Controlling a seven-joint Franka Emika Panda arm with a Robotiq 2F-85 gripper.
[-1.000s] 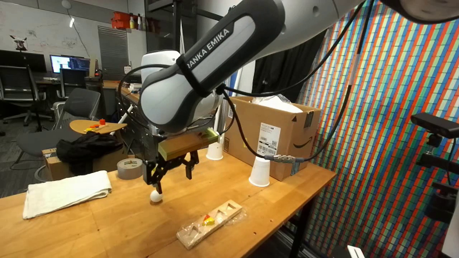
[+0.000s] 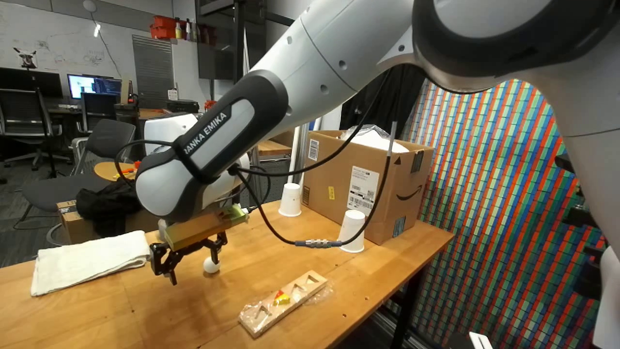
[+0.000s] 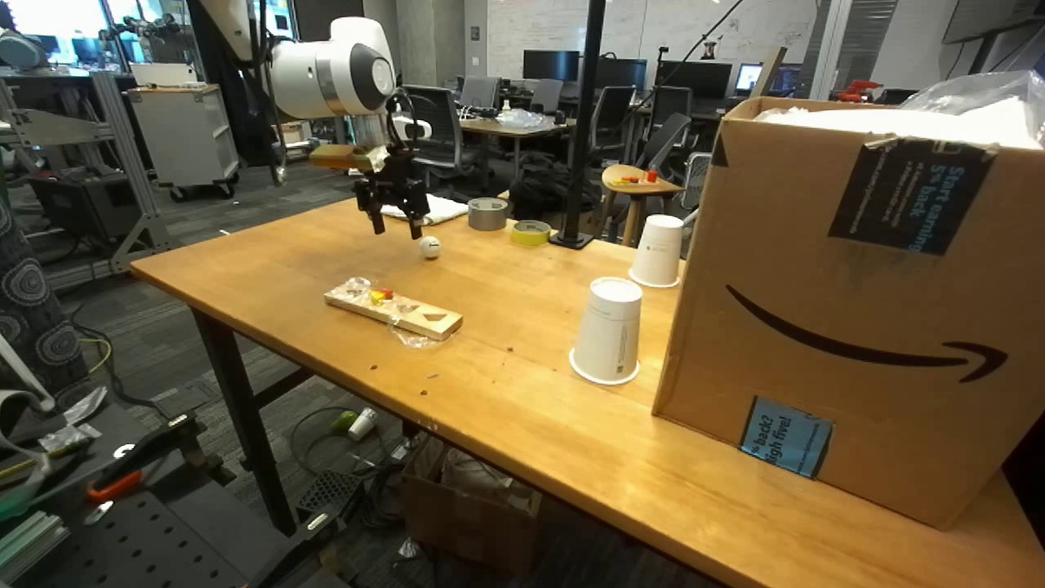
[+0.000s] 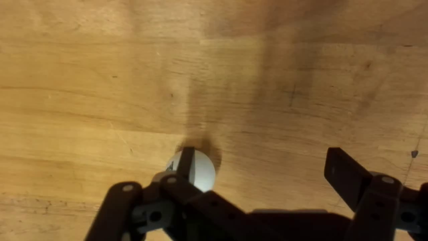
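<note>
My gripper (image 2: 194,270) hangs above the wooden table with its two black fingers spread wide and nothing between them. A small white ball (image 2: 211,265) rests on the table by one finger in exterior view 1. From above, in the wrist view, the ball (image 4: 203,172) lies partly hidden behind the left finger, outside the middle of the gap. Exterior view 2 shows the gripper (image 3: 397,233) higher than the ball (image 3: 429,247) and off to its left. Whether finger and ball touch cannot be told.
A wooden puzzle board (image 2: 283,302) with coloured pieces and clear wrap lies nearer the front edge. White cups (image 3: 607,331) stand by a large cardboard box (image 3: 842,314). A folded white cloth (image 2: 90,262) and tape rolls (image 3: 486,214) are farther back.
In exterior view 1 the arm and gripper have swung left and slightly down, so the ball is now by the other finger. The ball looks nearly unmoved.
</note>
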